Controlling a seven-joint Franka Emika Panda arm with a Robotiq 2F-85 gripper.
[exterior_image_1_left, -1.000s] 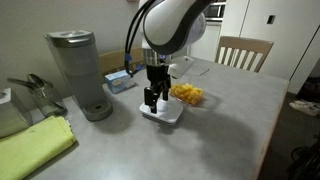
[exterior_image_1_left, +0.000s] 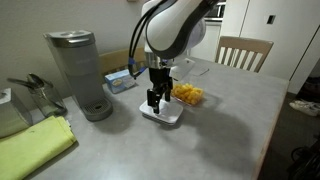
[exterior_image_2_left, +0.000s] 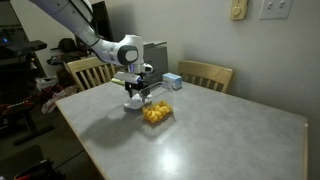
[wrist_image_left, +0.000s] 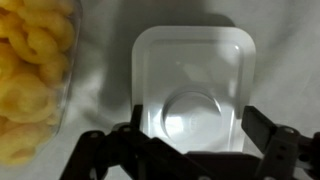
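A white square lid or shallow tray (wrist_image_left: 192, 70) with rounded corners and a raised ring lies flat on the table. In exterior view 1 the same white piece (exterior_image_1_left: 160, 114) is partly covered by my gripper (exterior_image_1_left: 160, 98), which points down over it. In the wrist view my gripper is open, one finger at the left edge of the white piece and the other at its right edge. Whether the fingers touch it cannot be told. Beside it stands a clear container of yellow ring-shaped pieces (wrist_image_left: 30, 70).
Close behind are a grey coffee maker (exterior_image_1_left: 82, 75) and a blue-and-white box (exterior_image_1_left: 121, 81). A yellow-green towel (exterior_image_1_left: 32, 146) and a holder with utensils (exterior_image_1_left: 44, 95) occupy the left. Wooden chairs (exterior_image_2_left: 204, 79) stand past the table edge. Bare table (exterior_image_2_left: 220, 130) stretches out beyond the yellow pieces.
My gripper has come down slightly over the white piece in the last second. Nothing else has visibly moved.
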